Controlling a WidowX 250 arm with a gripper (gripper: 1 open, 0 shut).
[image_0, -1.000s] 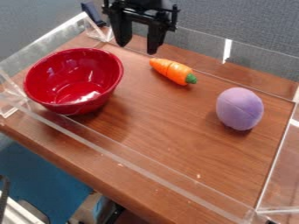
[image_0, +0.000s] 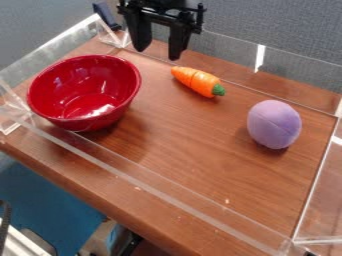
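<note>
My black gripper (image_0: 159, 38) hangs at the top of the view, over the back of the wooden table, fingers pointing down and apart with nothing visible between them. Below and a little right of it lies an orange toy carrot (image_0: 195, 80) with a green top. A red bowl (image_0: 83, 92) sits at the left, and a purple ball (image_0: 274, 125) rests at the right.
Clear low walls (image_0: 302, 95) border the wooden table (image_0: 181, 165). The middle and front of the tabletop are bare. Below the front left edge are a blue surface and some metal hardware.
</note>
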